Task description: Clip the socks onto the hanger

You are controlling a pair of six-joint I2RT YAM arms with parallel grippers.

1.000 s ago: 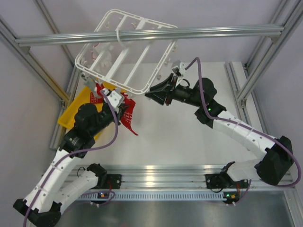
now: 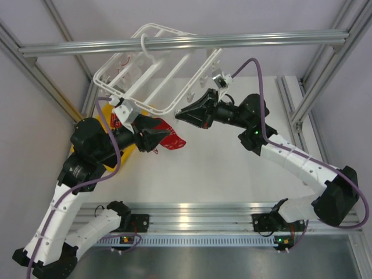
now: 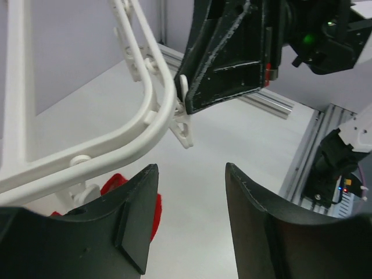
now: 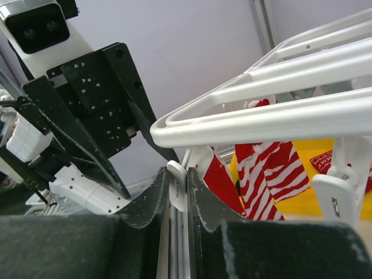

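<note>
The white hanger [image 2: 135, 100] hangs tilted from the metal rail, with white clips along its rim. A red sock with a white pattern [image 2: 172, 138] hangs under its front edge; more red-and-white cloth [image 4: 270, 177] shows behind the rim in the right wrist view. My left gripper stands open just in front of that edge, nothing between its fingers, apart from the sock. At the hanger's front right corner, my right gripper is shut on a white clip [image 4: 178, 185]. Whether a clip bites the sock is hidden.
A yellow bin [image 2: 110, 161] sits behind the left arm, partly covered, with red cloth in it. The horizontal rail [image 2: 232, 40] crosses above both arms. White floor [image 2: 232, 174] lies clear in the middle, and a metal beam [image 2: 197, 210] runs along the front.
My left gripper was close against the red sock; it has come away, and its fingers now stand apart. The sock's lower end has swung rightward and up. The hanger has tilted slightly; the right arm shifted little.
</note>
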